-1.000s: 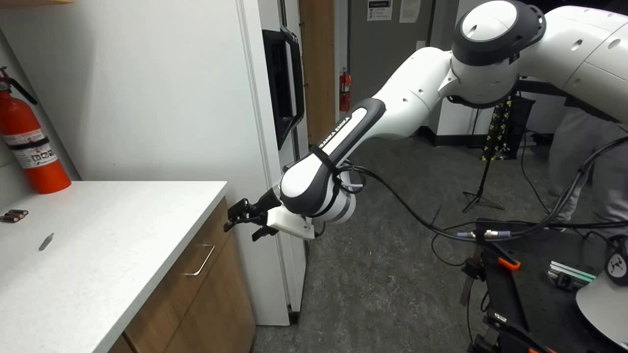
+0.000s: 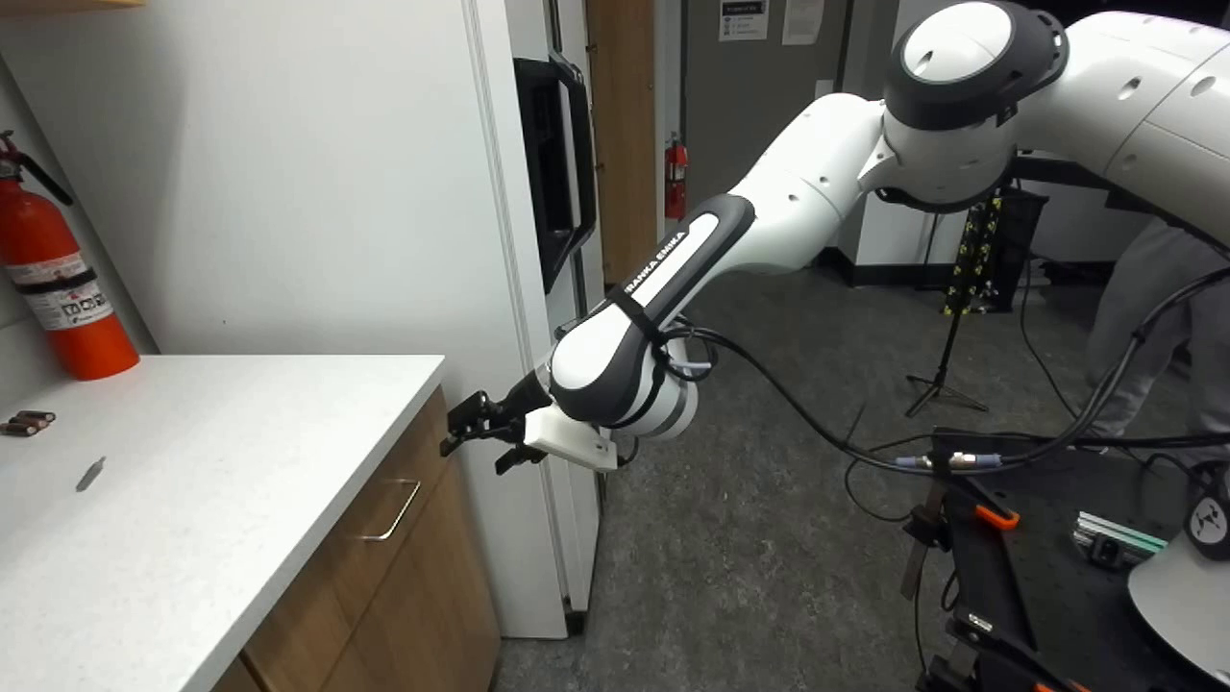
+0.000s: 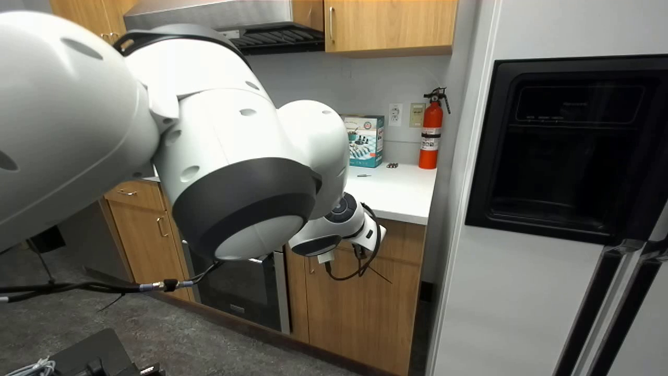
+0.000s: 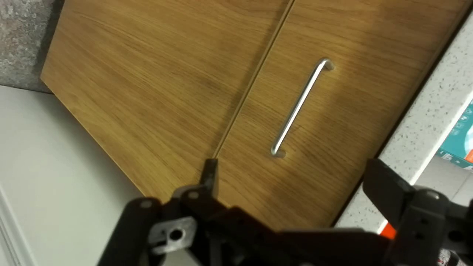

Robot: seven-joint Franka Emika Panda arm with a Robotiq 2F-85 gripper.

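Note:
My gripper (image 2: 475, 448) stands open in front of the wooden cabinet, close to the corner where the counter meets the fridge. In the wrist view its black fingers (image 4: 384, 184) are spread wide, with nothing held between them. A silver bar handle (image 4: 299, 108) sits on a shut drawer front (image 4: 354, 88), ahead of the fingers and apart from them. Exterior view 1 shows that same handle (image 2: 394, 509) to the near side of the gripper and a little lower. In exterior view 2 the arm's wrist (image 3: 341, 235) hides the gripper and handle.
Above the drawer runs the white countertop (image 2: 231, 461), holding a fire extinguisher (image 2: 63, 271), a few batteries (image 2: 25, 423), a small grey object (image 2: 90, 474) and a teal box (image 3: 364, 139). The fridge (image 3: 501, 294) stands beside the cabinet. Open floor (image 2: 738, 554) lies behind the gripper.
The arm and gripper have barely moved, at most a slight shift right in exterior view 1. The legs of a person at the far right have shifted. The drawer looks the same.

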